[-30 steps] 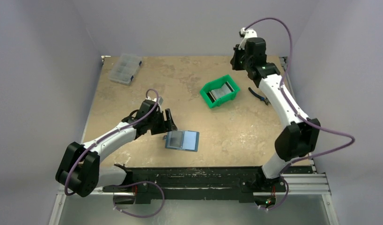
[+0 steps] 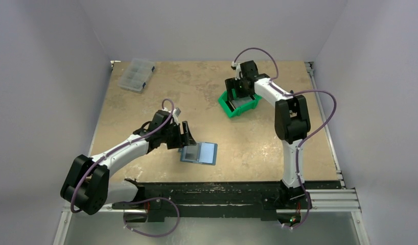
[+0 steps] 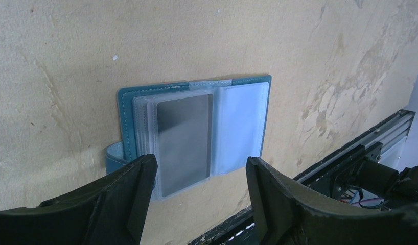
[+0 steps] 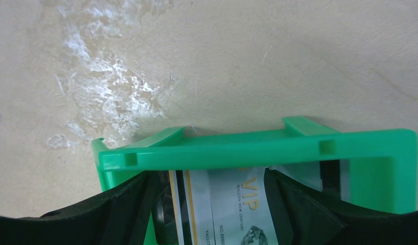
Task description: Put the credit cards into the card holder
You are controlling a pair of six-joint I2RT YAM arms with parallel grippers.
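The open blue card holder (image 2: 214,156) lies on the table near its front edge, with clear plastic sleeves (image 3: 184,138) on show. Over it hovers my left gripper, its fingers wide apart and nothing between them. The green basket (image 2: 236,113) stands at the back, right of centre, holding several cards. One silver card marked VIP (image 4: 242,204) shows beside darker ones (image 4: 165,219). My right gripper is open, reaching down at the basket, with cards in view between its fingers but not gripped. Its fingertips are partly over the cards, so contact cannot be judged.
A clear plastic box (image 2: 137,75) stands at the back left. Pliers, partly covered by the right arm, lie to the right of the basket. The table's middle (image 2: 202,102) is bare between basket and holder.
From the back right, my right gripper has come left and down to the basket, its arm swinging inward. My left gripper has shifted only slightly. Basket and holder have stayed put.
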